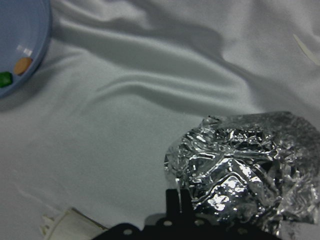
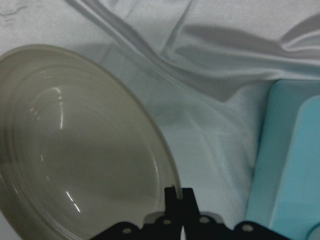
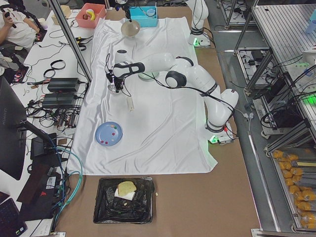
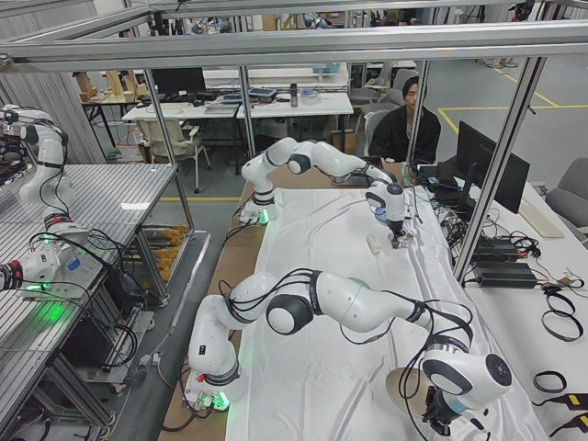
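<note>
In the left wrist view my left gripper is shut on crumpled silver foil, gripping it. A blue plate (image 1: 20, 30) with small coloured pieces lies top left, and a pale object (image 1: 75, 227) at the bottom. In the right wrist view my right gripper sits at the rim of a beige bowl (image 2: 85, 150); whether it holds the rim cannot be told. A light-blue bin (image 2: 285, 165) stands to the right.
A black lined tray (image 3: 123, 212) with a yellow square on white sits on the brown board. A pink bin (image 3: 90, 19) stands on the side desk. The white cloth (image 3: 158, 143) is largely clear.
</note>
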